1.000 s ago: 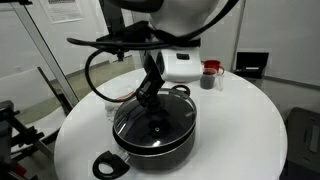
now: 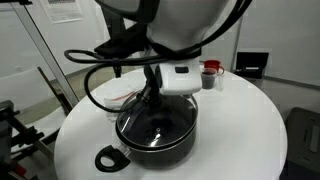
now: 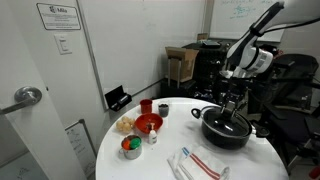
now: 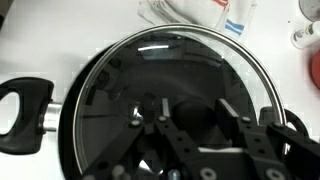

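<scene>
A black pot (image 2: 168,157) with looped side handles stands on the white round table. Its dark glass lid (image 2: 150,122) with a shiny rim rests over the pot's mouth. In the wrist view the lid (image 4: 150,80) sits off to one side, leaving a strip of the pot's dark edge bare near the left handle (image 4: 22,115). My gripper is shut on the lid's dark knob at the centre; the black fingers blend into it. From the far side, the gripper (image 3: 231,106) points down onto the lid.
A striped cloth (image 3: 200,163) lies beside the pot. Farther off are a red bowl (image 3: 148,123), a small metal cup of colourful items (image 3: 131,147), a small bottle (image 3: 152,132), a red mug and another cup. Table room at the right of the pot is clear.
My gripper has come down and a little closer to the pot. The lid has lowered with it, and its tilt looks flatter now. The pot seems to have stayed about where it was.
</scene>
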